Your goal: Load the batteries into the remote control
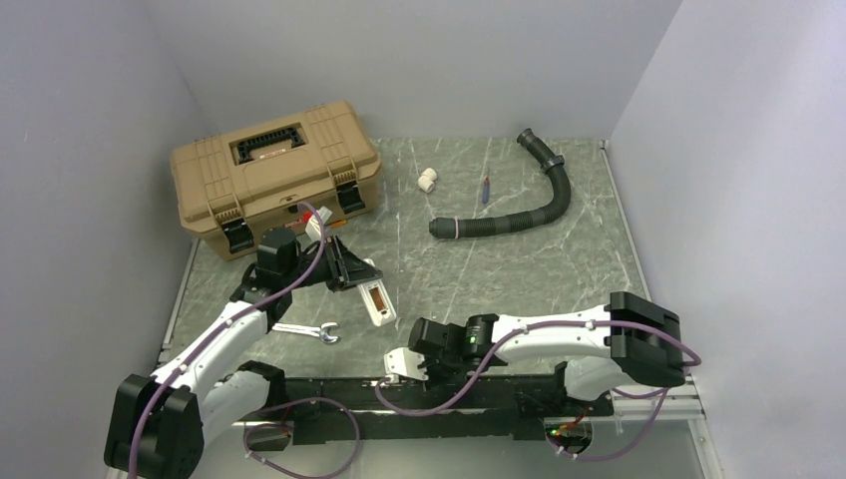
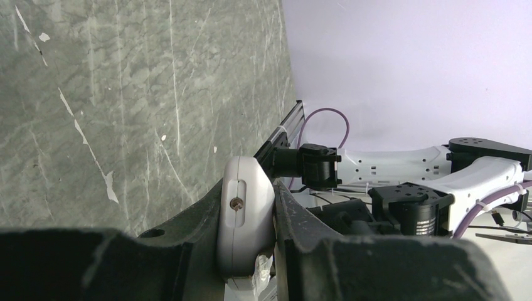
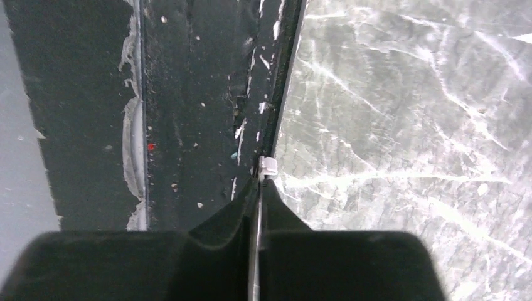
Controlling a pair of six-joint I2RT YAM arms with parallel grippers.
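Note:
The white remote control is held off the table by my left gripper, which is shut on it; its open back shows a brown compartment in the top view. In the left wrist view the remote stands end-on between the fingers. My right gripper is low at the table's front edge, its fingertips close together at a small pale piece; whether it grips that piece is unclear. I cannot make out any loose batteries.
A tan toolbox fills the back left. A corrugated hose, white fittings and a small blue tool lie at the back. A wrench lies left front. The middle right of the table is clear.

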